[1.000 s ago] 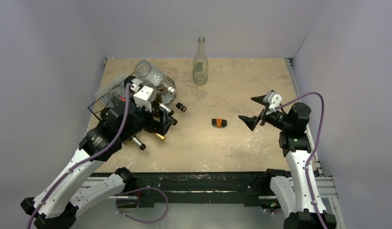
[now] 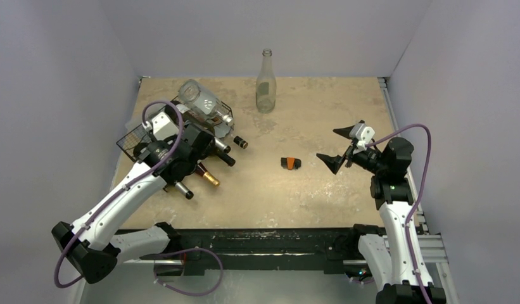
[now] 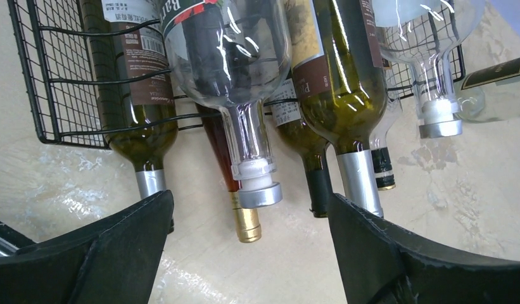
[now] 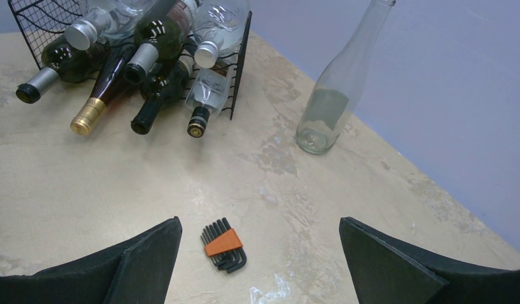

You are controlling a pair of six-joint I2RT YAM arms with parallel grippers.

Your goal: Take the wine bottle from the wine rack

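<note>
Several bottles lie in a black wire rack (image 3: 54,135), necks jutting over its front edge. On the upper layer are a clear bottle with a grey cap (image 3: 260,194), a green bottle with a silver neck (image 3: 360,180) and another clear bottle (image 3: 439,117). Lower down lie a green bottle (image 3: 140,136), a gold-necked bottle (image 3: 247,221) and a black-necked bottle (image 3: 317,187). My left gripper is over the rack, fingers apart, facing the necks; it grips no bottle. Far off at the right, my right gripper (image 2: 327,144) stands open and empty.
An empty clear bottle (image 2: 266,88) stands upright at the back of the table. A hex key set with an orange holder (image 2: 291,163) lies mid-table. Bare table (image 2: 257,196) spreads in front of the rack and between the arms.
My left gripper has drawn back leftward over the rack, uncovering the gold and black bottle necks in the top view. The right arm and the bottles appear unmoved.
</note>
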